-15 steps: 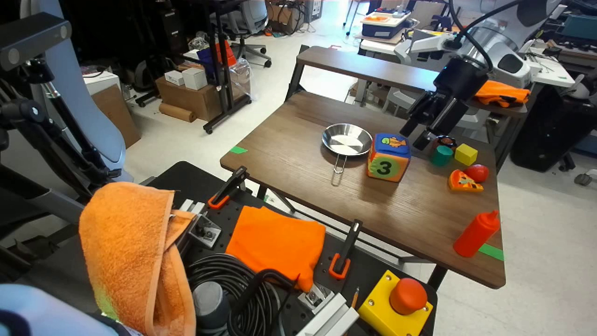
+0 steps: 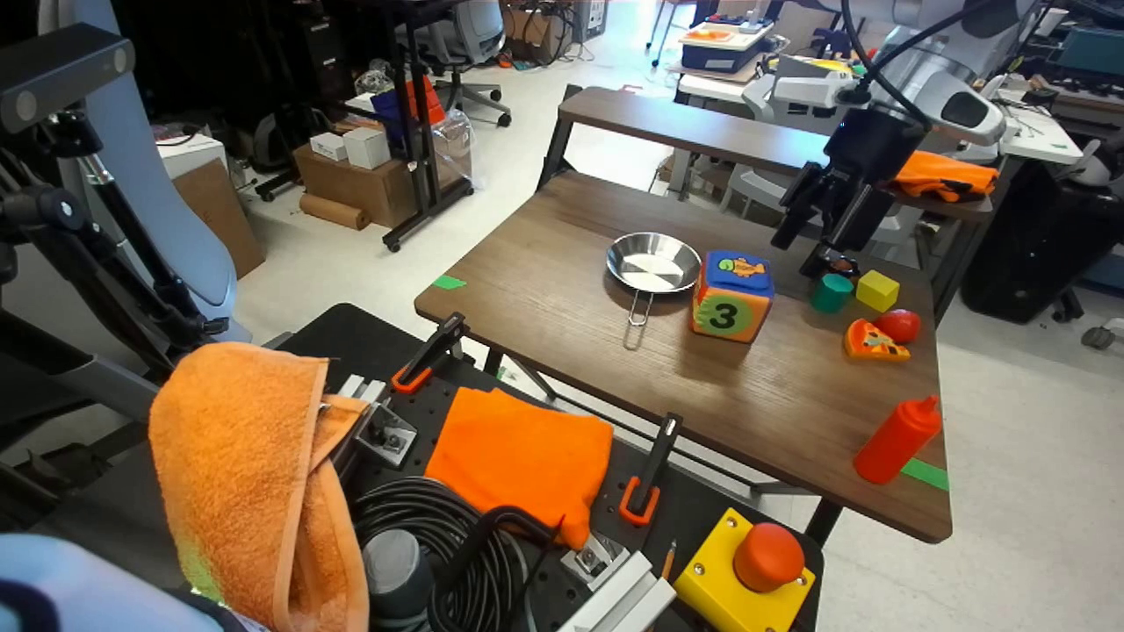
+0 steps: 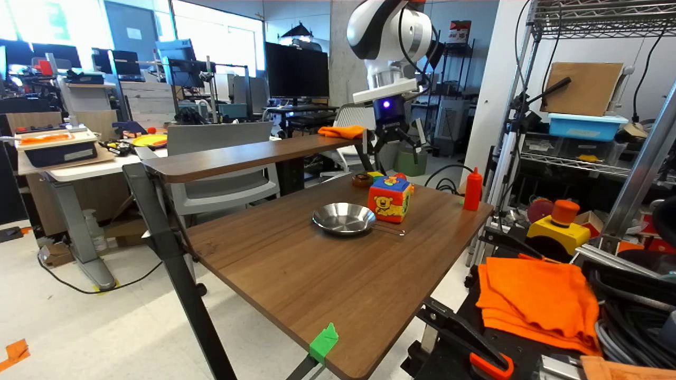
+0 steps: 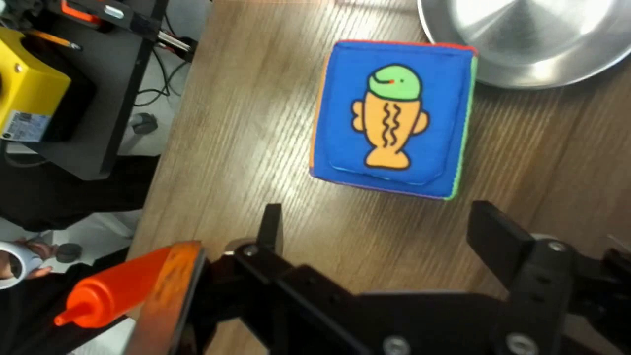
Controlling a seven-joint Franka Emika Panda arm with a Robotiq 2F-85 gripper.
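My gripper [image 2: 797, 254] hangs open above the far right part of the wooden table, with nothing between its fingers. In the wrist view its two fingers stand wide apart, and bare tabletop shows between them. A soft toy cube [image 4: 391, 121] with a fish on its blue top lies just beyond the fingertips, apart from them. From the side, the cube [image 2: 731, 297] shows a number 3, and it sits beside a steel pan [image 2: 653, 263]. The pan's thin handle points toward the table's front edge.
Near the gripper are a green cylinder [image 2: 832, 293], a yellow block [image 2: 876, 290], a red round toy [image 2: 898, 326] and a pizza slice [image 2: 875, 342]. A red squeeze bottle [image 2: 897, 441] stands by the right front corner. The table's left part is clear.
The gripper's fingertips have shifted slightly to the right in exterior view 1, and it points more steeply downward. The objects on the table have not moved.
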